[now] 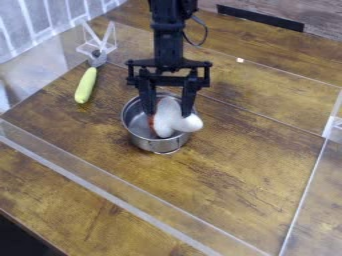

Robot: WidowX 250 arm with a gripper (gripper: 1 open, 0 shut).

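A steel bowl (139,125) sits on the wooden table, holding a white object (177,124) with a reddish part, possibly a toy mushroom. My black gripper (168,100) is over the bowl, its fingers pointing down at either side above the white object; whether anything is between them is unclear. A pale green-yellow elongated object (86,86) lies to the left of the bowl.
A white and grey object (98,50) stands at the back left by a white slatted barrier. Clear panels border the work area. The wooden table (254,150) is clear on the right and in front.
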